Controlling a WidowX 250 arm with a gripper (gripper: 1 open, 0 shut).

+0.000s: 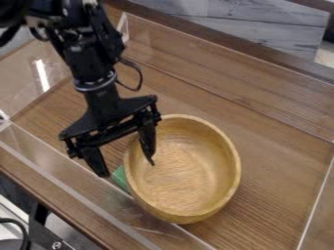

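Note:
The black arm hangs down from the top left. Its gripper [115,153] is low over the table's left side, open, at the left rim of a wooden bowl [190,176]. A small green object [120,178] lies just left of the bowl, below the gripper, partly hidden by the bowl. The bowl is empty.
The wooden table [255,107] has free room to the right and behind the bowl. A clear plastic edge runs along the lower left, and a grey board stands at the back right.

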